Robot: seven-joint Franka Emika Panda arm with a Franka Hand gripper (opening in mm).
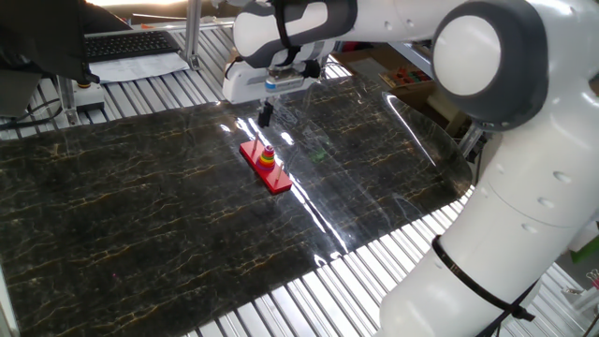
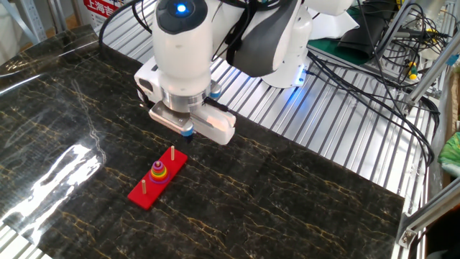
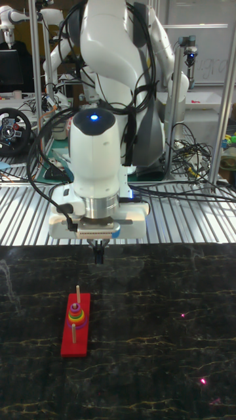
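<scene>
On the dark marbled tabletop lies a red board point(image 1: 278, 182) with a peg near each end. A cone of coloured rings point(image 2: 158, 171), purple, yellow and red among them, is stacked on its middle. Both end pegs point(image 3: 74, 332) are bare. My gripper point(image 1: 265, 114) hangs in the air, pointing down, over the side of the board nearer the robot's base. In exterior view 3 its dark fingertips point(image 3: 98, 253) sit close together, with nothing visible between them. They are apart from the board and rings. The hand hides most of the fingers in exterior view 2.
Bare dark tabletop point(image 1: 122, 225) surrounds the board on all sides. Slatted metal point(image 2: 345, 137) runs along its edge by the robot's base. A keyboard point(image 1: 126, 45) and papers lie beyond the tabletop, and loose cables point(image 2: 381, 93) trail beside the base.
</scene>
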